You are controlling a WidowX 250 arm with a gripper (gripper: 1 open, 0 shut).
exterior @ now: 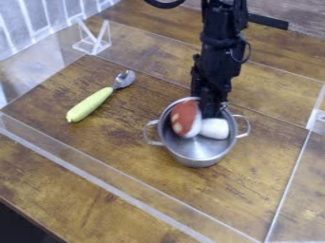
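Observation:
A steel pot [200, 151] with two side handles stands on the wooden table. In it are a red object [185, 121] and a white object [211, 129]. My black gripper [203, 87] reaches down to the pot's back side, just over the red and white objects. Its fingertips are hard to make out, so whether it holds anything is unclear.
A metal spoon with a thick pale green handle lies to the left. The front and right of the wooden table are clear. A clear plastic piece [91, 36] is at the back left.

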